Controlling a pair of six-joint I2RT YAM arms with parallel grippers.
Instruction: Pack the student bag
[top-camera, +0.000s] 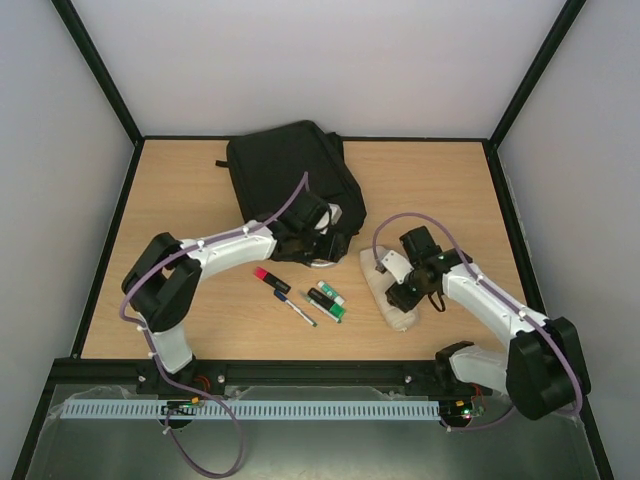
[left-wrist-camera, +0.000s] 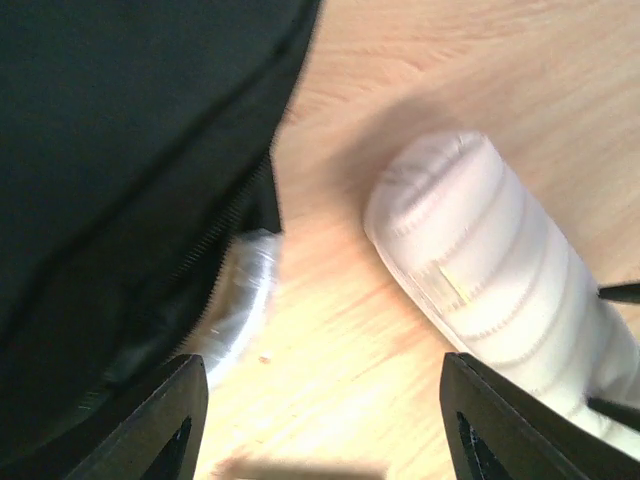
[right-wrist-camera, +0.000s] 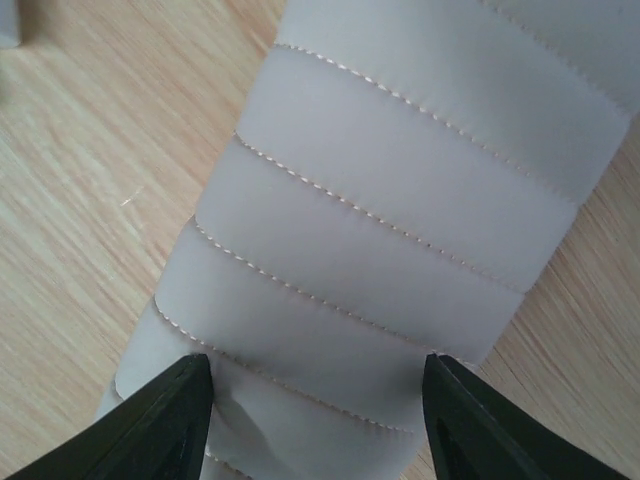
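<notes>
A black bag lies at the back of the table, with a pale handle-like strip at its near edge in the left wrist view. My left gripper hangs open beside that edge, with bare table between its fingers. To the right lies a long, pale, quilted pencil case, ribbed with stitched seams. My right gripper is over the case, its fingers apart near the two long sides; the pale fabric fills the space between them. Whether the fingers press on it I cannot tell.
Several markers lie at the middle front: a red-and-black one, a white-and-blue pen and green-capped ones. The table's left side and back right corner are clear.
</notes>
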